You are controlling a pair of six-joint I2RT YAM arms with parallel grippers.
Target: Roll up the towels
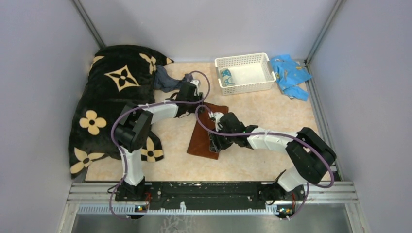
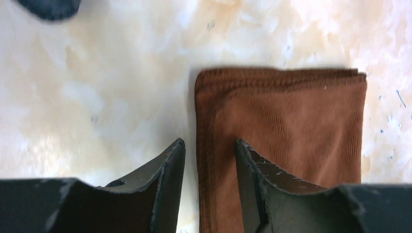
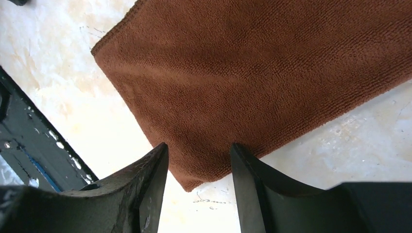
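A brown towel [image 1: 199, 143] lies folded flat in the middle of the table, long side running front to back. My left gripper is over its far left corner, fingertips apart, one beside the folded edge and one above the cloth [image 2: 301, 126]; it looks part open. My right gripper hangs open over the near end of the towel [image 3: 243, 73], close to a corner, with the cloth below its fingertips.
A white basket [image 1: 248, 85] with a patterned item stands at the back. A blue cloth [image 1: 289, 77] lies back right, a grey cloth [image 1: 167, 77] back left. A black flowered cushion [image 1: 107, 107] fills the left side. The right front is clear.
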